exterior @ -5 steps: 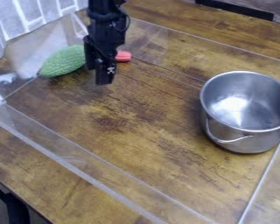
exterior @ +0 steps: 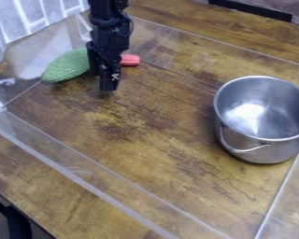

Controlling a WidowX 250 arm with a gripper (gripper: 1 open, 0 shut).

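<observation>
My black gripper (exterior: 107, 77) is lowered at the upper left, in front of a small red object (exterior: 131, 60) and beside a green textured object (exterior: 67, 65), which lies to its left and partly behind it. Whether the fingers are open or shut, or hold anything, I cannot tell. A steel pot (exterior: 261, 119) with a wire handle stands on the right of the wooden table (exterior: 152, 168).
Clear plastic sheeting or edging runs along the left, back and right of the work area. A white cloth (exterior: 15, 23) is at the top left. The middle and front of the table are clear.
My gripper has moved slightly left and down, closer to the green object. The objects look unchanged.
</observation>
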